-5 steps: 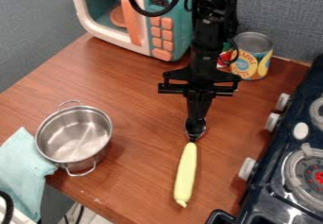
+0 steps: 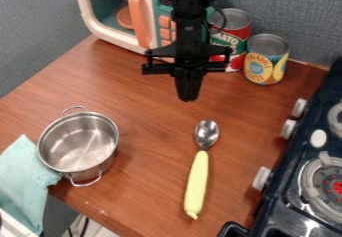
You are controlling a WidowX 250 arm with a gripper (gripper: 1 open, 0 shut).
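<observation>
My black gripper (image 2: 187, 89) hangs above the wooden table, upper middle, in front of a toy microwave and cans. Its fingers point down and look close together; whether anything is between them cannot be made out. Below it, apart, a spoon (image 2: 207, 135) lies with its bowl toward the back. A pale yellow corn-like object or handle (image 2: 197, 186) extends from it toward the front edge.
A steel pot (image 2: 78, 145) and a teal cloth (image 2: 22, 182) are at the left. The stove (image 2: 302, 193) fills the right. Cans (image 2: 266, 63) and the microwave (image 2: 115, 17) line the back. The left middle is clear.
My gripper has risen from over the spoon's bowl and moved back and slightly left. The spoon and yellow piece lie where they were.
</observation>
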